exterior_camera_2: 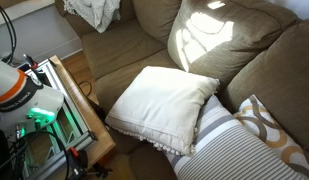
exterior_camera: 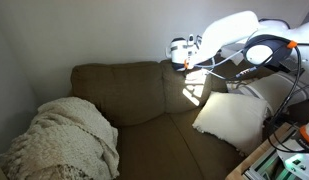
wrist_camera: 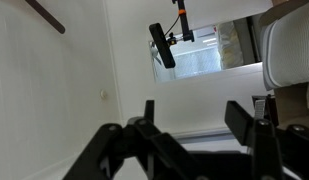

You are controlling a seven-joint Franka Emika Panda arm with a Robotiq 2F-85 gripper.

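The cream pillow with a fringed edge [exterior_camera: 232,120] lies on the right part of the couch seat. In exterior view 2 the same pillow [exterior_camera_2: 159,105] rests at an angle, against a striped pillow. My gripper [exterior_camera: 184,58] hangs up near the top of the couch back, clear of the pillow. In the wrist view the gripper is open, its dark fingers [wrist_camera: 236,118] apart and only background between them.
A brown couch [exterior_camera: 144,140] fills the middle, its left and centre seat bare. A cream knitted blanket [exterior_camera: 62,140] covers the left end. The striped pillow [exterior_camera_2: 229,150] and a patterned pillow [exterior_camera_2: 259,120] sit beside the cream one. A wooden table [exterior_camera_2: 86,110] carries the arm.
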